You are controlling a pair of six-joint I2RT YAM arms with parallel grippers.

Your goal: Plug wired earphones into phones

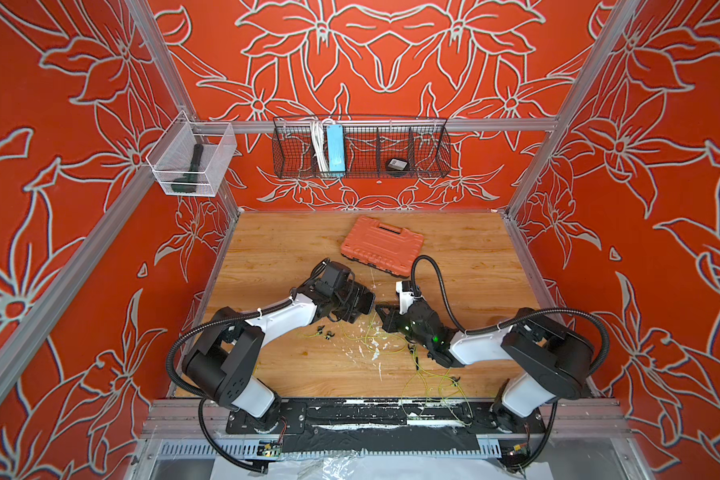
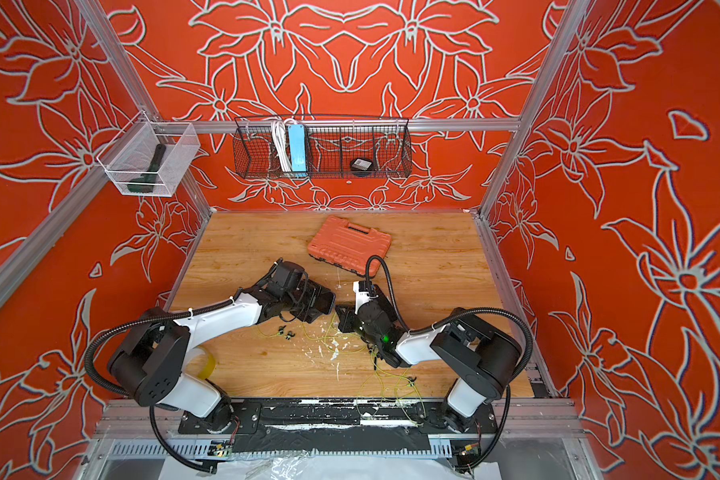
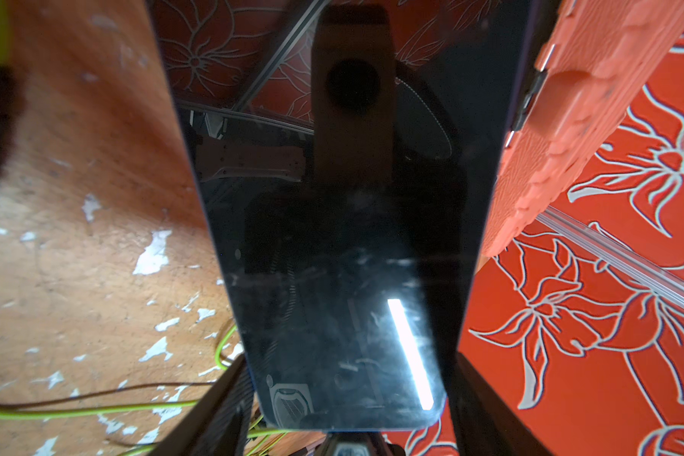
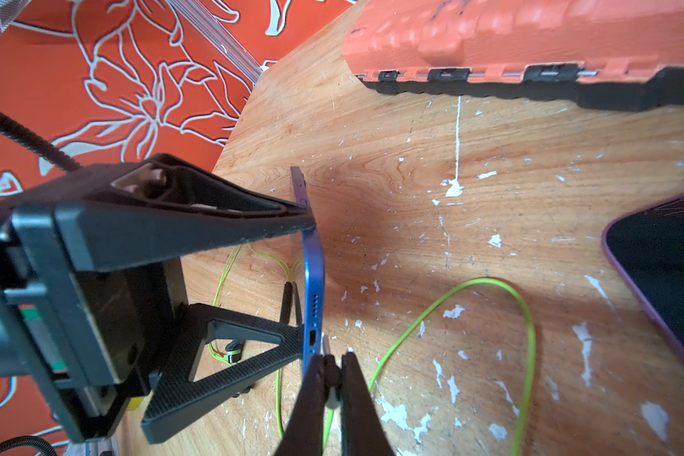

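My left gripper [image 1: 360,302] is shut on a dark-screened phone [image 3: 342,243], which fills the left wrist view and shows its blue side edge [image 4: 311,281] upright in the right wrist view, port facing my right gripper. My right gripper is shut just short of that edge, its fingertips low in the right wrist view; what sits between them is too small to tell, perhaps hidden. Yellow-green earphone cables [image 4: 526,334] lie looped on the table around both grippers.
An orange case [image 1: 382,240] lies behind the grippers. Another dark phone [image 4: 661,258] lies at the right of the right wrist view. Wall baskets [image 1: 360,148] hang above. The back corners of the wooden table [image 1: 472,248] are clear.
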